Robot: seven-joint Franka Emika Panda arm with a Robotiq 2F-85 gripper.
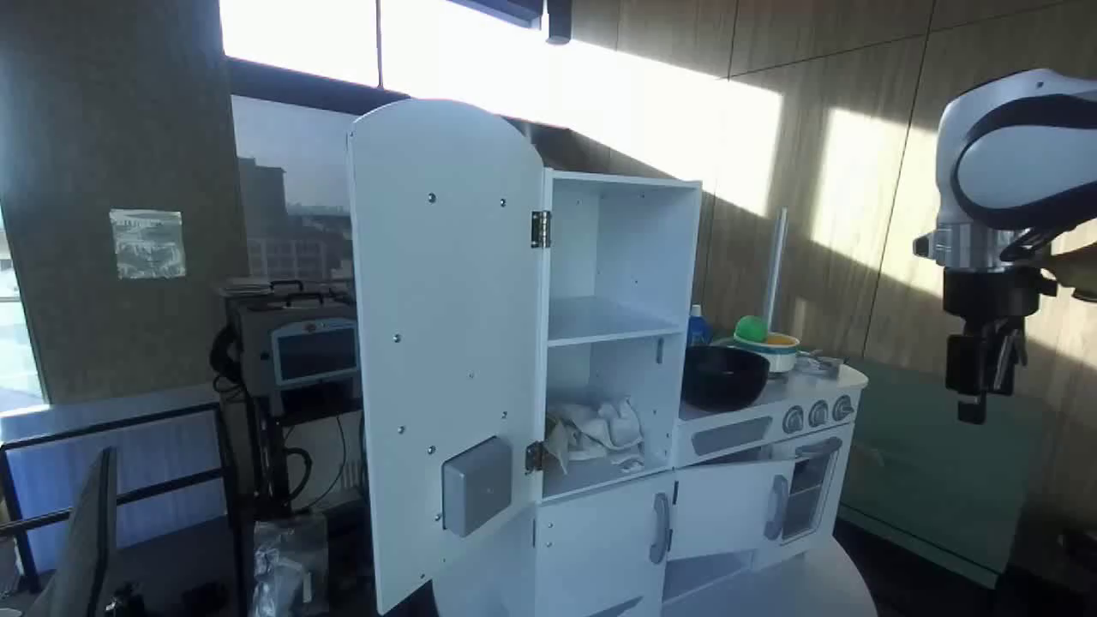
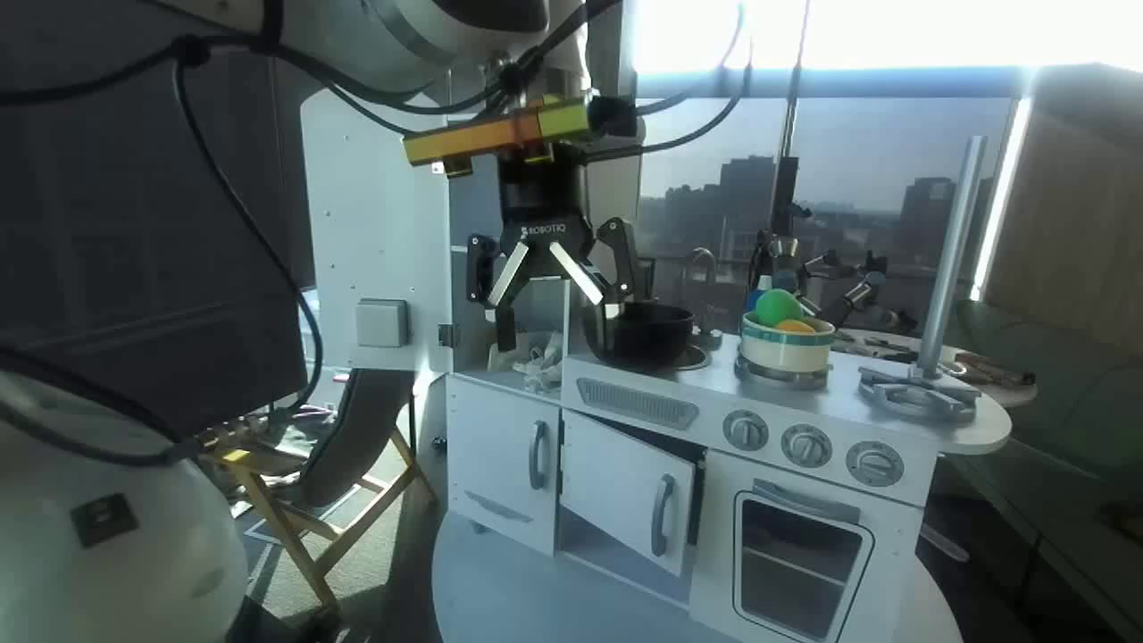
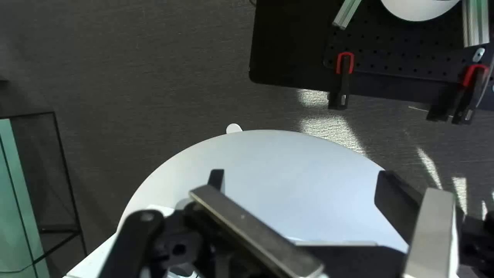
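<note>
My gripper (image 2: 557, 328) hangs fingers-down in front of the white toy kitchen, its fingers spread wide with nothing between them. From the side, in exterior view 1, the gripper (image 1: 984, 386) is at the right, clear of the counter. The tall cabinet door (image 1: 447, 308) stands wide open, and crumpled pale cloth (image 1: 596, 430) lies on the lower shelf inside. On the counter are a black pot (image 2: 649, 333) and a white-and-teal bowl (image 2: 785, 350) holding a green ball (image 2: 777, 307) and something orange. In the wrist view, both fingers flank the round white table (image 3: 287, 171).
A lower cupboard door (image 2: 627, 488) is ajar, while the oven door (image 2: 801, 563) looks closed. An upright grey pole (image 2: 951, 257) rises at the counter's right end. Black clamps with red parts (image 3: 344, 76) grip the dark base plate's edge.
</note>
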